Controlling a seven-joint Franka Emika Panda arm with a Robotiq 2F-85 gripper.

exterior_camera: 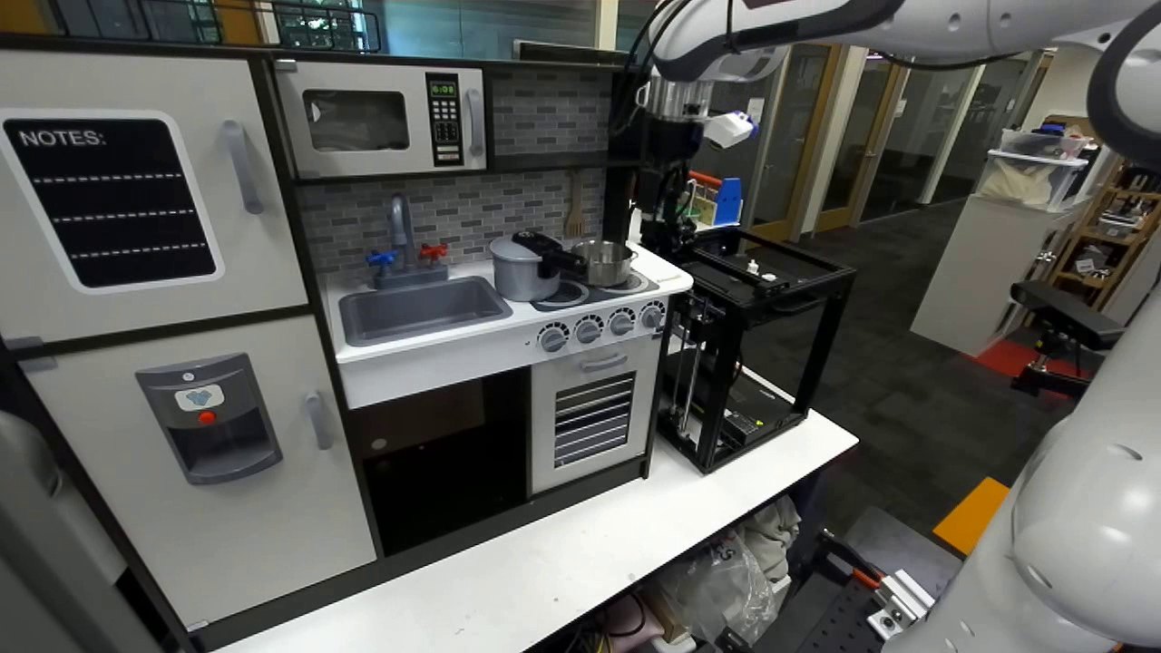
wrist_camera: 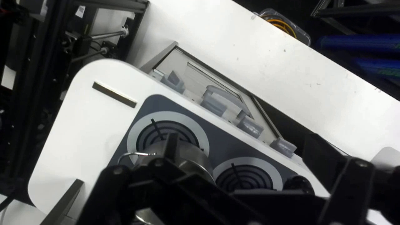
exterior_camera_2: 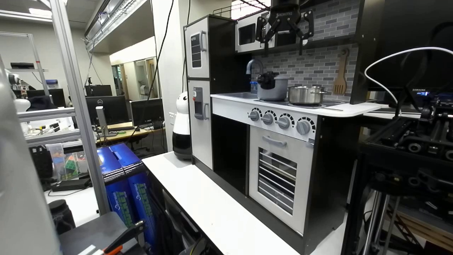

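High in exterior view 2, my gripper [exterior_camera_2: 283,46] points down with its two fingers spread wide and nothing between them. From exterior view 1 the gripper [exterior_camera: 665,218] appears dark, near the right end of the toy stove. A small steel pot [exterior_camera_2: 304,96] rests on the stove's right burner, lower than my fingertips. To its left stands a grey pot [exterior_camera_2: 276,87] with a black handle part on top. In the wrist view one finger partly covers the steel pot [wrist_camera: 193,153], while the burner plate [wrist_camera: 245,178] beside it is partly visible.
A sink [exterior_camera: 424,310] with a faucet lies left of the pots. A wooden spatula [exterior_camera_2: 340,74] hangs on the back wall, below a shelf and microwave [exterior_camera: 375,120]. A black frame machine [exterior_camera: 751,326] stands right of the kitchen. The table front [exterior_camera: 522,582] is clear.
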